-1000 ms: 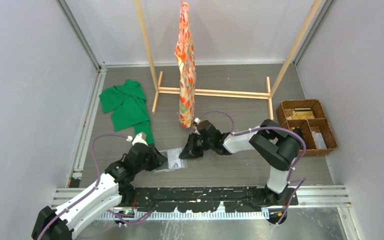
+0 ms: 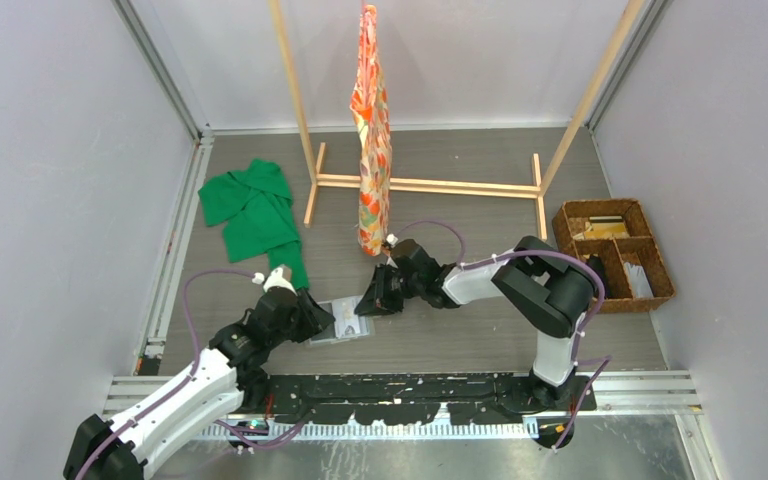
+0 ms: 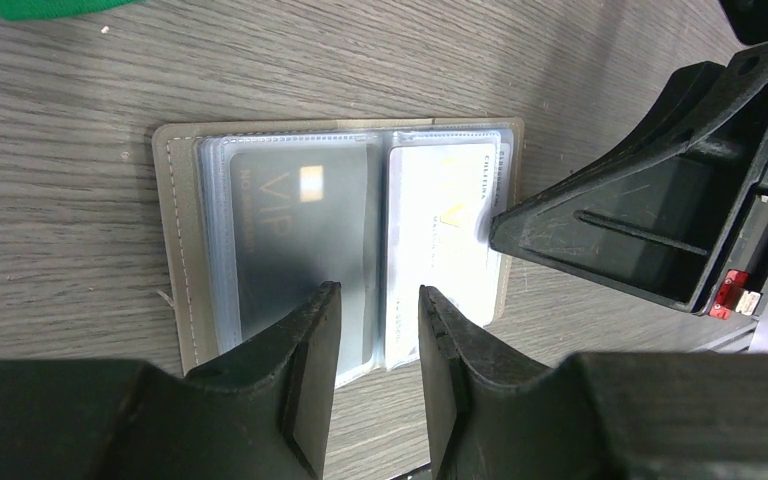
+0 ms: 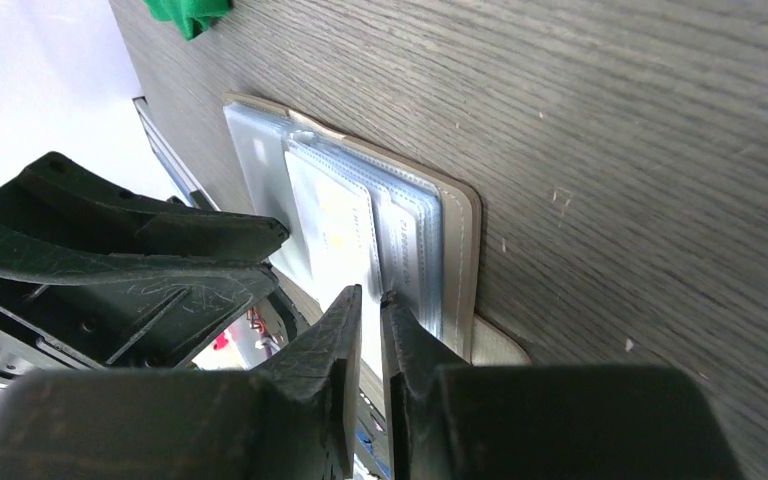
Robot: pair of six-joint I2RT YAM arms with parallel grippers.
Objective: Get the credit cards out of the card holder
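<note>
The card holder lies open and flat on the floor between my two arms. In the left wrist view, a grey VIP card sits in the clear sleeve on one half, and a white card shows in a sleeve on the other. My left gripper stands part open over the holder's near side, with nothing between its fingers. At the white card's side, my right gripper is shut on the edge of a clear sleeve; whether the card's edge is pinched too cannot be told.
A green cloth lies behind the left arm. An orange patterned cloth hangs on a wooden rack at the back. At right stands a wicker basket with compartments holding items. Floor between rack and basket is clear.
My right gripper has shifted slightly toward the left, staying at the white card's side. The left arm and the holder stay in place.
</note>
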